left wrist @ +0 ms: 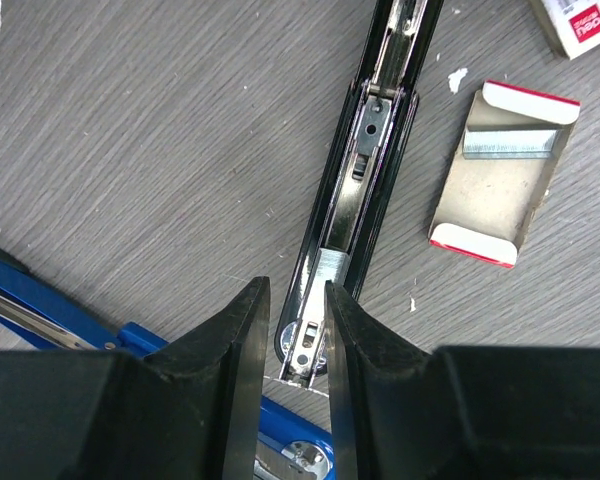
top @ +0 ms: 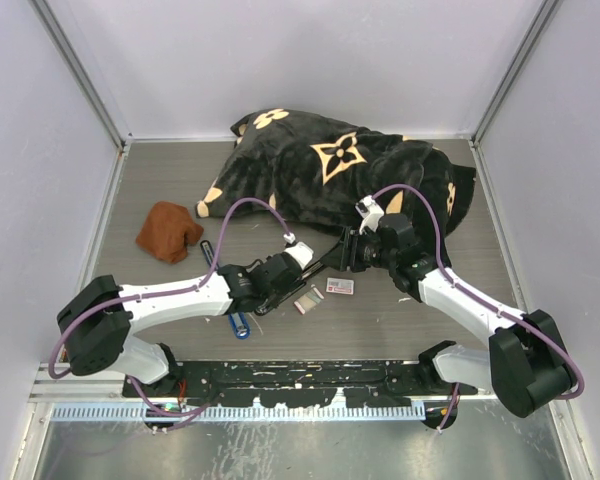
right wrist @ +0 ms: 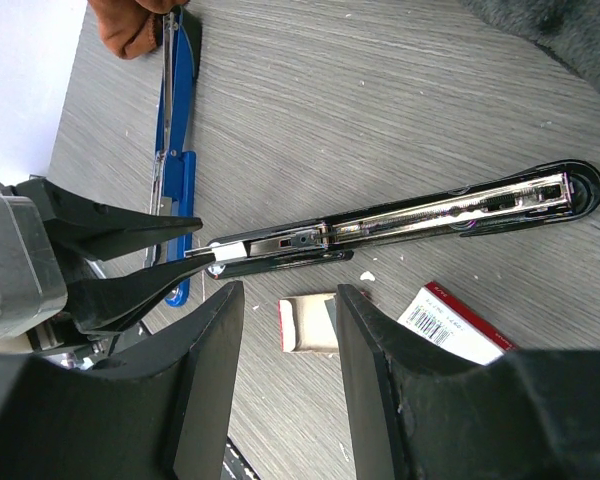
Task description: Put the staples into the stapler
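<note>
A black stapler [left wrist: 364, 150] lies opened out on the table, its metal channel facing up. A bright staple strip [left wrist: 327, 272] appears to sit in the channel near the stapler's end. Over that end my left gripper is parted, its fingertips on either side of the channel. The right wrist view shows the same strip [right wrist: 230, 251] close to the left fingertips; whether they touch it I cannot tell. My right gripper stands open and empty above the table. Another staple strip [left wrist: 510, 143] lies in the open cardboard tray [left wrist: 480, 197].
A blue stapler [right wrist: 180, 110] lies beside the black one on the left. The white and red staple box [top: 340, 286] is right of the tray. A brown cloth [top: 169, 232] and a dark patterned blanket [top: 325, 165] lie farther back. The front right table is bare.
</note>
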